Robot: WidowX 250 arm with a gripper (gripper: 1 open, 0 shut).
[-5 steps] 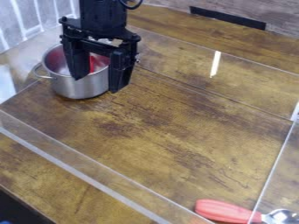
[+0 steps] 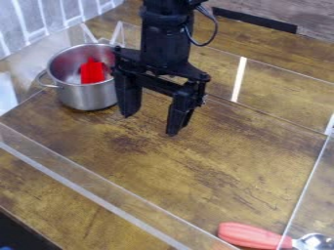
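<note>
My black gripper [image 2: 151, 115] hangs over the middle of the wooden table, its two dark fingers spread apart and open, with nothing seen between them. Behind it to the left stands a steel pot [image 2: 76, 90] with a red object [image 2: 92, 73] inside, partly hidden by the arm. A utensil with a red handle [image 2: 248, 234] and a metal end lies at the bottom right edge of the view.
The wooden table [image 2: 156, 186] is bare in the centre and, apart from the red-handled utensil, in the foreground and to the right. Clear panel edges run along the left, right and far sides.
The arm has moved right and toward the viewer, away from over the pot, so more of the pot and the red object shows. The pot and utensil look unmoved.
</note>
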